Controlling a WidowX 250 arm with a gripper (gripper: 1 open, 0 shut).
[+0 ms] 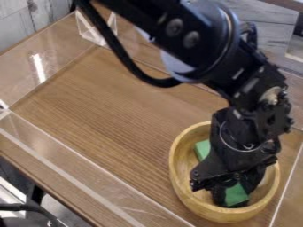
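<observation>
My black gripper (pixel 225 177) reaches down into a round light wooden bowl (pixel 185 167) at the lower right, its fingers closed around a green object (pixel 240 194) lying inside the bowl. The green object also shows at the left of the fingers; its full shape is hidden by the gripper.
The wooden table (pixel 101 115) is clear to the left of the bowl, with clear edging along its left and near sides. A clear plastic item (pixel 92 25) stands at the back left. A dark cable runs past the lower-left corner.
</observation>
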